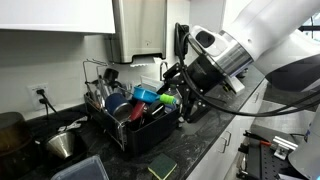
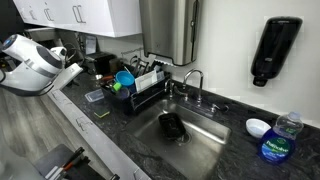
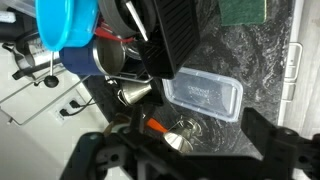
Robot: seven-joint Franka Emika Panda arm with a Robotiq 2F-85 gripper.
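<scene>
In the wrist view my gripper is open, its dark fingers set wide apart with nothing gripped between them. Beyond them lies a clear plastic container (image 3: 205, 93) on the dark counter. The black dish rack (image 3: 178, 35) is at the top, holding a blue bowl (image 3: 68, 22) and other dishes. A green sponge (image 3: 242, 10) lies flat beside it. In exterior view 1 the arm (image 1: 225, 55) reaches in from the right, in front of the rack; depth between them is hard to judge. The blue bowl (image 1: 146, 95) and its green handle show there.
Dark pots (image 1: 14, 130) and a metal canister (image 1: 61, 145) stand along the wall at left. A sink (image 2: 180, 135) with a faucet (image 2: 195, 82) lies past the rack. A soap bottle (image 2: 281, 138) and white bowl (image 2: 258, 128) sit at far right.
</scene>
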